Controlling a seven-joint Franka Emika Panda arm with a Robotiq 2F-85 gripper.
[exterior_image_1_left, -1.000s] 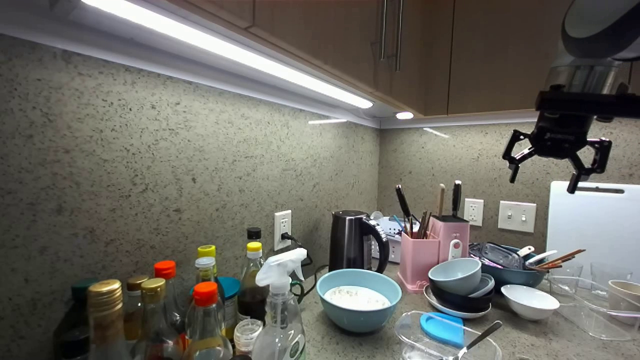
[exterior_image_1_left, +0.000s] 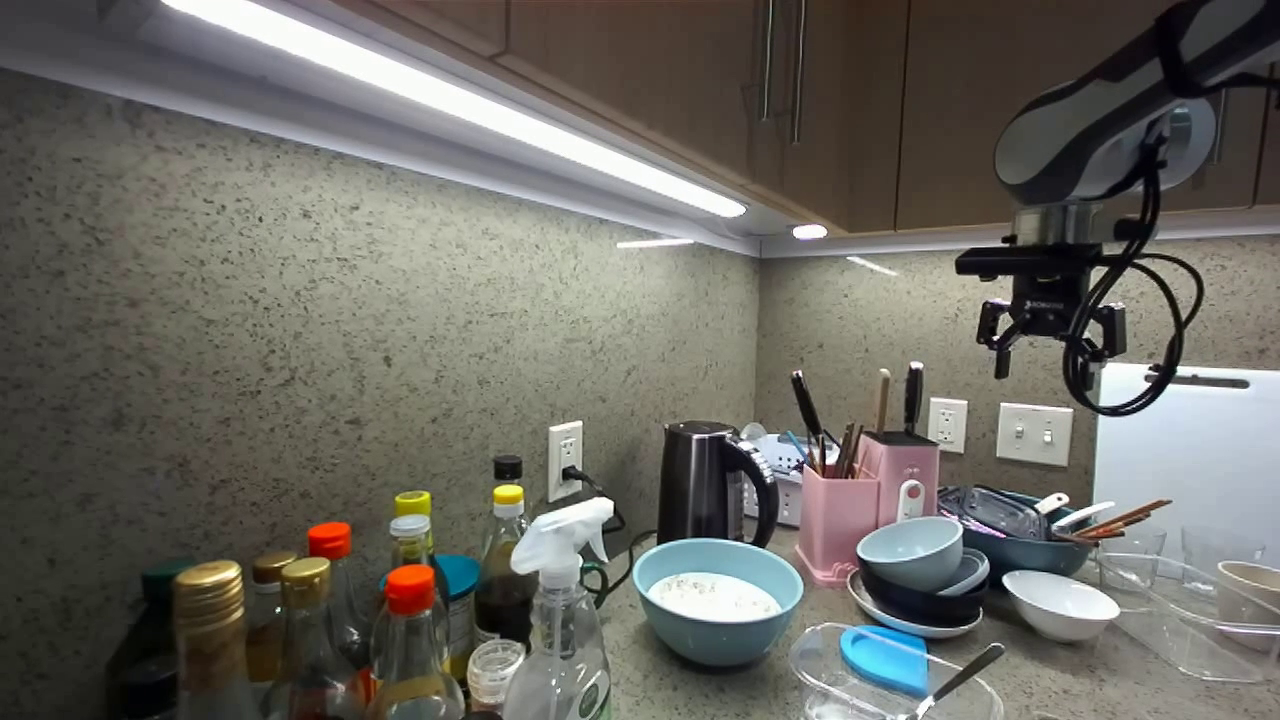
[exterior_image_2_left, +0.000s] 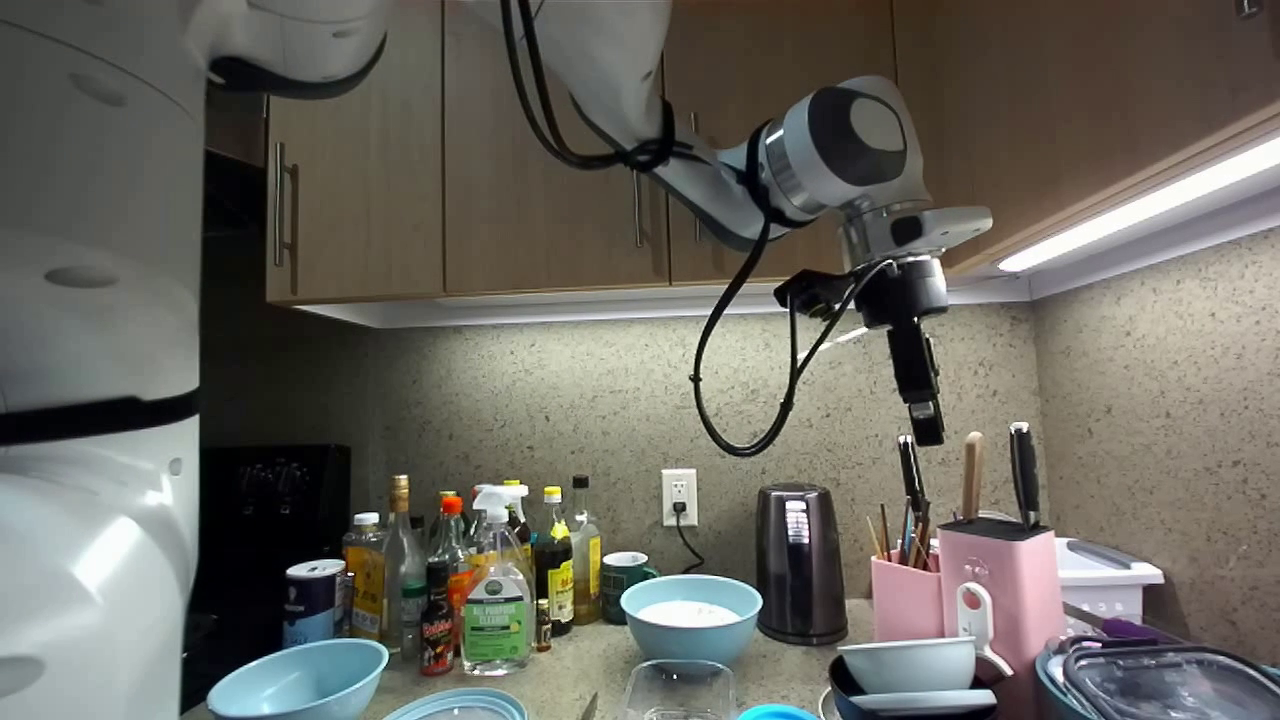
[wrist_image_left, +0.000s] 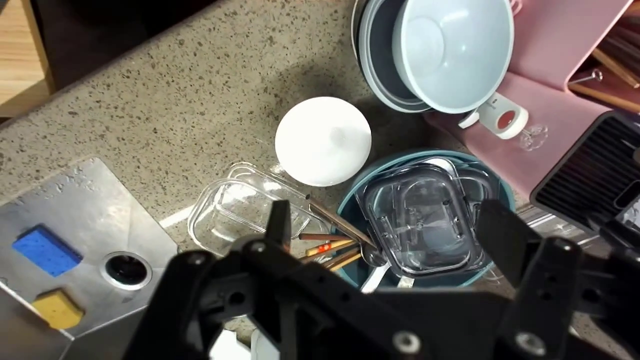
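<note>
My gripper (exterior_image_1_left: 1056, 360) hangs high above the counter's right part, its fingers spread apart with nothing between them. In the wrist view its dark fingers (wrist_image_left: 277, 223) stand wide apart over a teal basin (wrist_image_left: 510, 195), well above it. The basin holds clear lids (wrist_image_left: 414, 222), chopsticks (wrist_image_left: 336, 246) and utensils. A white bowl (wrist_image_left: 324, 141) sits beside the basin. Stacked grey-blue bowls (wrist_image_left: 454, 54) rest near the pink knife block (exterior_image_1_left: 902, 462). In exterior view 2, the gripper (exterior_image_2_left: 926, 420) appears side-on above the knife handles.
A black kettle (exterior_image_1_left: 698, 486) and a blue bowl (exterior_image_1_left: 716, 558) with white contents stand mid-counter. Several bottles and a spray bottle (exterior_image_1_left: 559, 636) crowd the left. A clear container (wrist_image_left: 231, 207) lies near the sink (wrist_image_left: 108, 198). Cabinets (exterior_image_2_left: 552, 156) hang behind the arm.
In exterior view 1 my arm has moved left and farther from the camera, and the gripper has turned. Its fingers stay apart. The objects on the counter have not moved.
</note>
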